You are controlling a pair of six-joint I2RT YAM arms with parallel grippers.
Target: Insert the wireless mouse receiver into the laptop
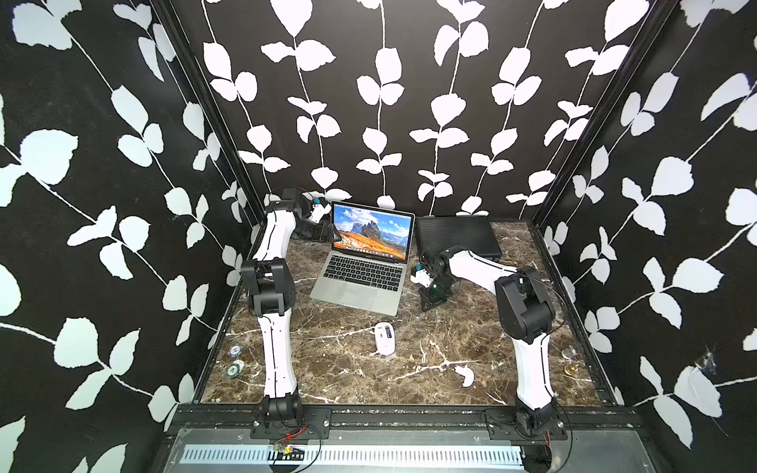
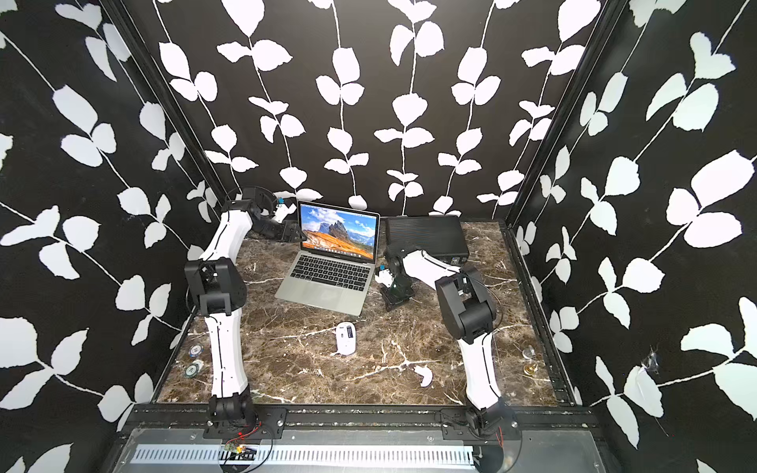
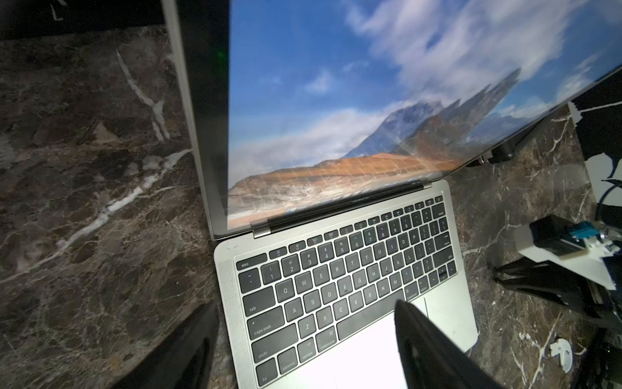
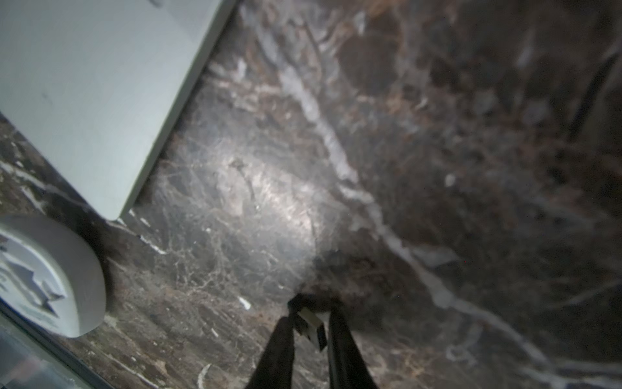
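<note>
The laptop (image 1: 362, 272) sits lid up, its screen lit, at the middle back. My left gripper stands open beside the left edge of the screen in the top left view; its wrist view shows nothing between the wide-set fingers. Low over the table, right of the laptop base, is my right gripper. The small receiver (image 4: 312, 324), with a metal plug face, shows between its narrowly spaced fingertips. Whether both fingers press on it is unclear. The white mouse (image 1: 384, 338) lies in front of the laptop, right side up with its top cover off.
A white mouse cover (image 1: 466, 375) lies at the front right. Behind the right arm is a black box (image 1: 457, 236). Small round items (image 1: 235, 368) lie at the left edge, others (image 1: 570, 369) at the right. The front middle is mostly clear.
</note>
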